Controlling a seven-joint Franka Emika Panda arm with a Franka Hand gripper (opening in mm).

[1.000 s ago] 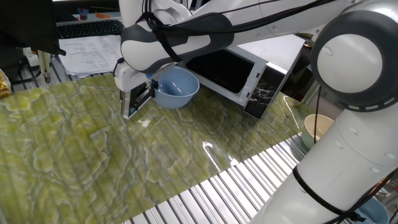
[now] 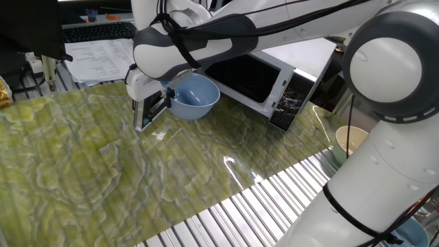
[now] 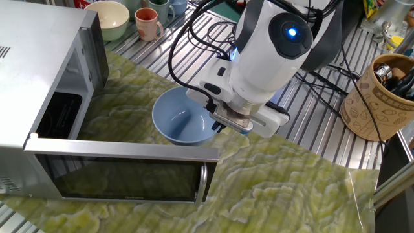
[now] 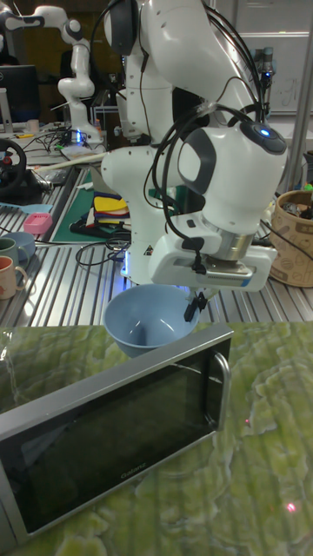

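Note:
A light blue bowl point(image 2: 195, 98) stands upright on the green marbled mat. In the second view the bowl point(image 3: 184, 116) sits on the robot's side of a swung-open microwave door point(image 3: 123, 178). My gripper point(image 2: 152, 113) is low beside the bowl, on the side away from the microwave body. In the third view a dark fingertip point(image 4: 193, 308) overlaps the bowl's rim; whether it touches the rim is unclear. The hand hides much of the fingers, so their opening cannot be made out. The microwave point(image 2: 302, 72) shows its dark, open interior in the first view.
Behind the microwave are a cream bowl point(image 3: 108, 19) and a pink mug point(image 3: 148, 24). A brown utensil bucket point(image 3: 372, 103) stands at the far right of that view. Most of the mat point(image 2: 68, 171) is bare. The open door is close to the bowl.

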